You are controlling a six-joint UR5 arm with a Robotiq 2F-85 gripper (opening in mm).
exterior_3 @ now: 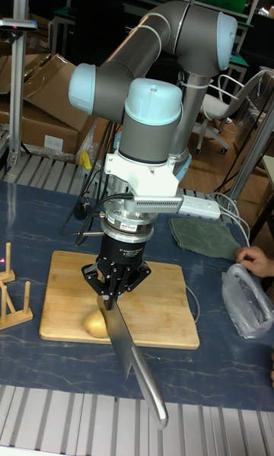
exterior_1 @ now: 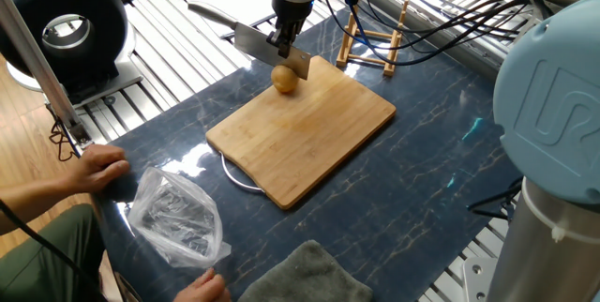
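Note:
A wide-bladed kitchen knife (exterior_1: pixel 255 45) is clamped by its blade in my gripper (exterior_1: pixel 279 43), which is shut on it. Its handle (exterior_3: pixel 151 394) juts out past the board's far edge, away from the arm base. The round yellow-brown potato (exterior_1: pixel 284 79) rests on the wooden cutting board (exterior_1: pixel 302 131), near the board's edge beneath the blade. In exterior view 3 the blade (exterior_3: pixel 117 331) stands right beside the potato (exterior_3: pixel 97 324); whether they touch I cannot tell. The fingertips are partly hidden behind the blade there.
A clear plastic bag (exterior_1: pixel 178 218) and a grey towel (exterior_1: pixel 307 276) lie on the dark table. A person's hands (exterior_1: pixel 101 168) rest at the table's edge. A small wooden rack (exterior_1: pixel 373 43) stands beyond the board, with cables hanging close to it. Bare tabletop lies right of the board.

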